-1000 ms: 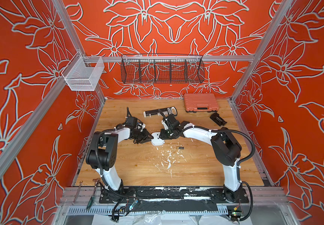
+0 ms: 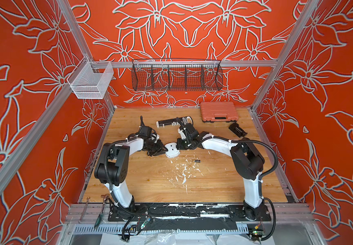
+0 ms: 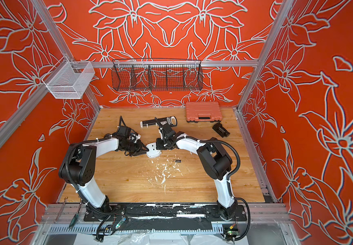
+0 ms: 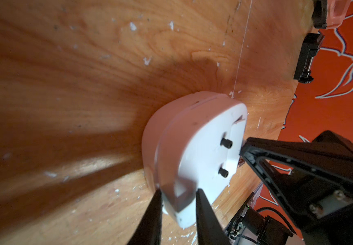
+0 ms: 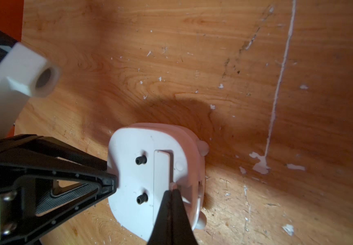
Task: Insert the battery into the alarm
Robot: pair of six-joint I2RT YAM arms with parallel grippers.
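The white alarm with rounded corners sits low over the wooden table between my arms; two black posts stick out of its face. My left gripper is shut on the alarm's edge, one finger on each side. In the right wrist view, a raised white strip runs along that face. The tip of my right gripper, shut with nothing seen between its fingers, lies at the strip's edge, beside a recess. A small dark cylinder, probably the battery, lies on the table to the right of the alarm.
Behind the arms lies a black-and-white tool-like object. At the back right are a red case and a black holder. White flakes litter the table in front; the front area is otherwise clear.
My right gripper has shifted slightly to the right along the alarm. The alarm has moved barely at all and stays in my left gripper. The small dark cylinder has not moved.
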